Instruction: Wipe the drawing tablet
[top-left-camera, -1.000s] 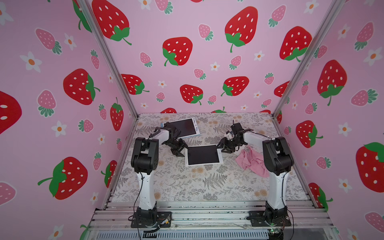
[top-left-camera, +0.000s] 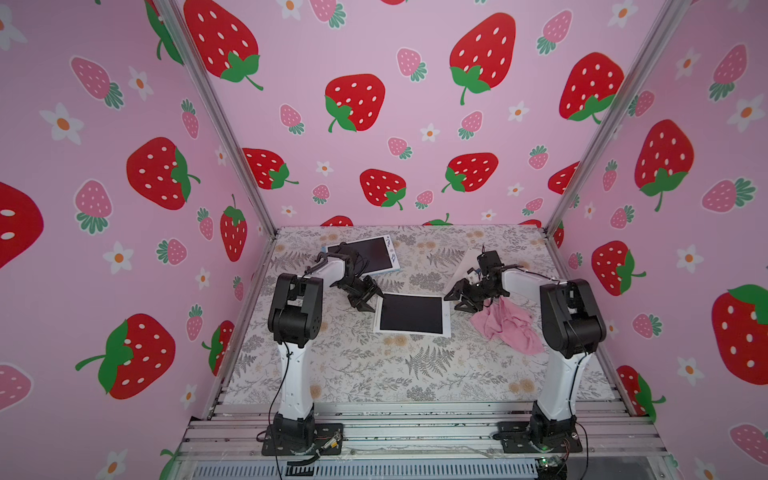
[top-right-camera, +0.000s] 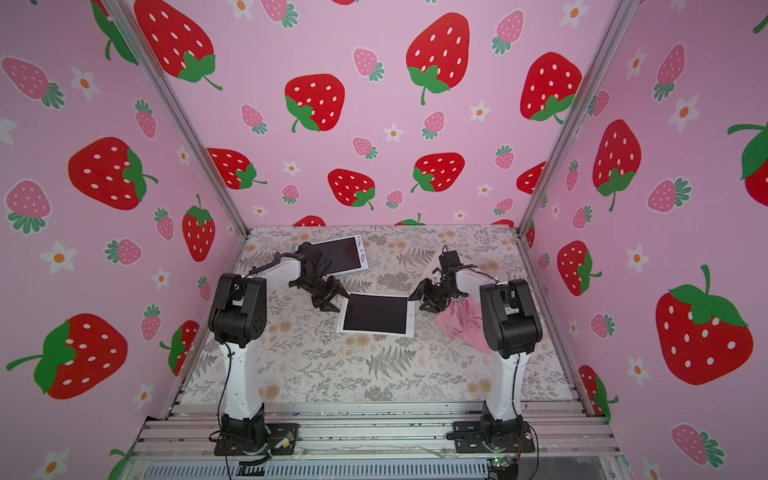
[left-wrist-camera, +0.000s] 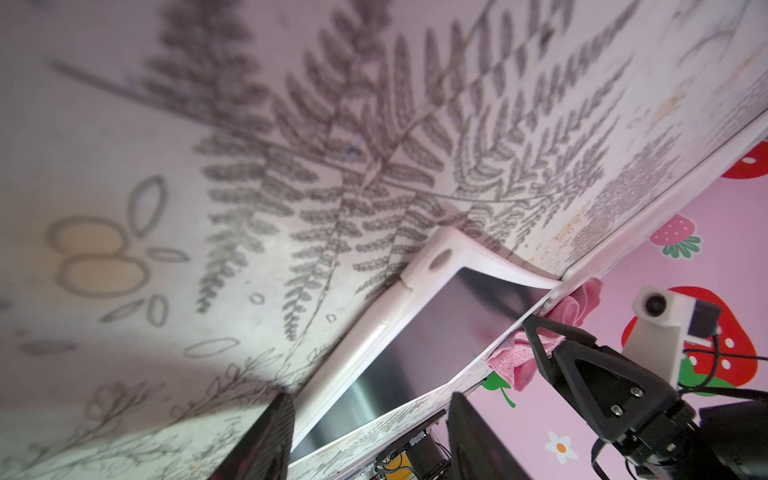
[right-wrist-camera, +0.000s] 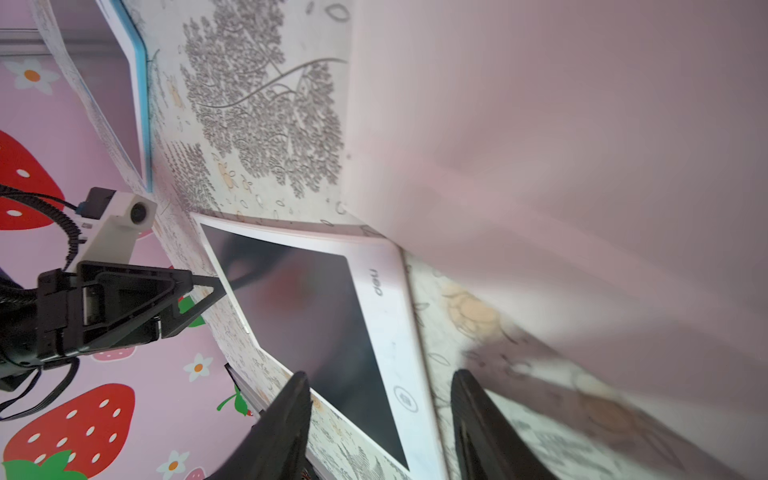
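Note:
A white-framed drawing tablet (top-left-camera: 412, 313) with a blank dark screen lies flat mid-table. By its far left corner is my left gripper (top-left-camera: 376, 302), open, its fingers (left-wrist-camera: 270, 440) apart with a strip of the white frame showing between them in the left wrist view. At the far right corner my right gripper (top-left-camera: 452, 302) stands part open; the tablet's right border (right-wrist-camera: 392, 352) shows between its fingers in the right wrist view. Whether either gripper touches the frame, I cannot tell. A crumpled pink cloth (top-left-camera: 508, 326) rests right of the tablet, partly behind the right arm.
At the back left lies a second tablet (top-left-camera: 374, 254), partly covered by my left arm. A pale flat-sided object (right-wrist-camera: 560, 160) sits close beside my right gripper. Table space in front of the tablet is free.
The tablet has shifted slightly right and turned a little clockwise. Both grippers have moved right, the right one further. The cloth and the second tablet stay put.

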